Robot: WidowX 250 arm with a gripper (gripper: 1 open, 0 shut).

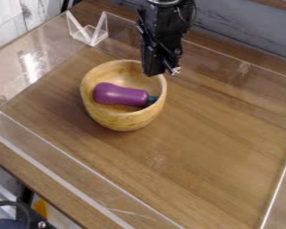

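A wooden bowl (105, 119) stands on the wooden table left of centre, holding a purple eggplant (119, 95) with a green stem. Above the bowl's back right rim is my black gripper (159, 66), pointing down. Its fingers look close together, with nothing visible between them; the tips are small and dark in this view.
A clear angular holder (88, 31) stands at the back left, near a transparent side panel. The table (211, 152) is bare to the right and front. A grey ledge runs along the back, and dark cables lie at the bottom left corner.
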